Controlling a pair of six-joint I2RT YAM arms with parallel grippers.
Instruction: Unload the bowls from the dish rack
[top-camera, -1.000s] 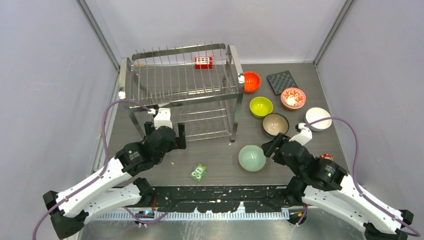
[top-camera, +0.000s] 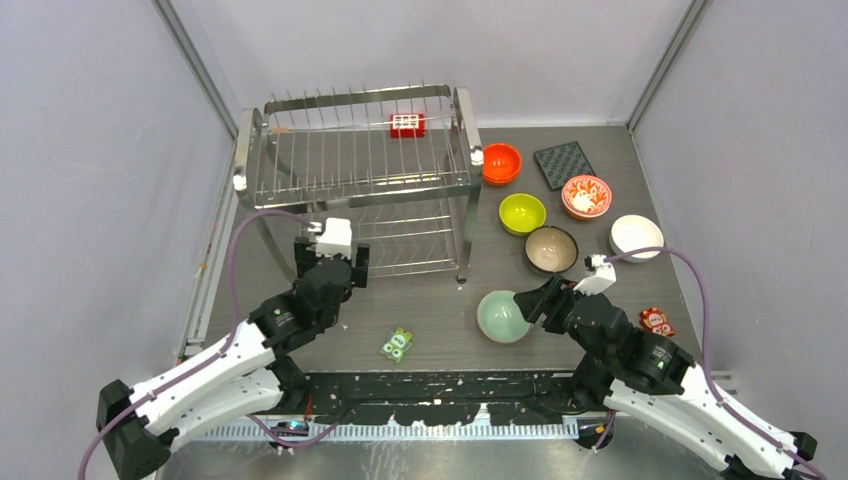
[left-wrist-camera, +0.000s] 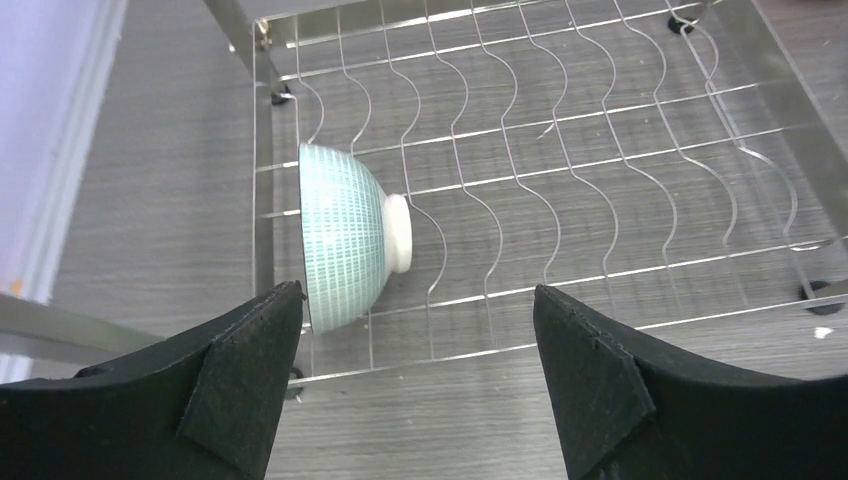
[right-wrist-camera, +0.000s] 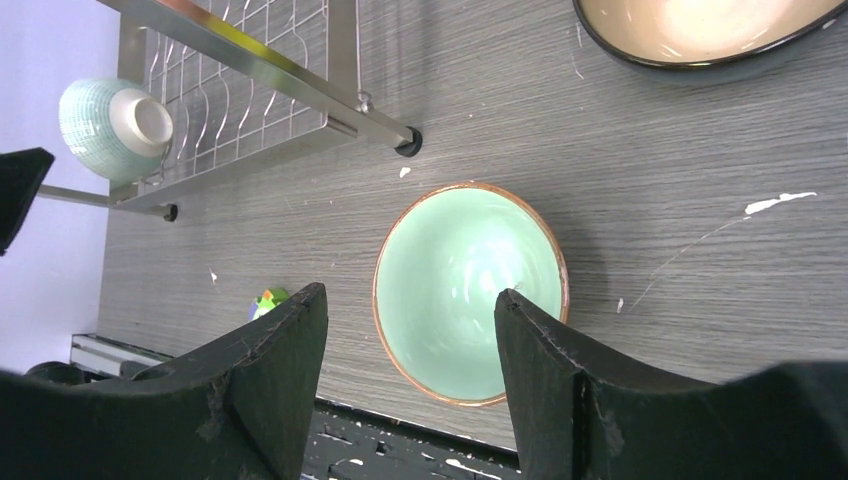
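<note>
A pale green bowl (left-wrist-camera: 345, 240) stands on its side in the left end of the rack's lower tier, its white foot facing right. In the left wrist view my left gripper has its fingers apart at the front of that tier, with nothing held and the bowl beyond the left finger. The dish rack (top-camera: 360, 195) has an empty lower tier otherwise. A second, mint green bowl (right-wrist-camera: 465, 290) with a brown rim rests upright on the table. My right gripper is open, above that bowl's near side, with nothing visibly gripped.
Orange (top-camera: 502, 163), yellow-green (top-camera: 522, 213), brown (top-camera: 551, 249), patterned (top-camera: 586, 196) and white (top-camera: 636, 236) bowls sit right of the rack. A green packet (top-camera: 396, 345) lies in front; a dark grey mat (top-camera: 564, 165) lies at the back.
My left gripper shifted slightly right by the rack's front. The rack moved slightly left early on. The right gripper edged left, near the mint bowl.
</note>
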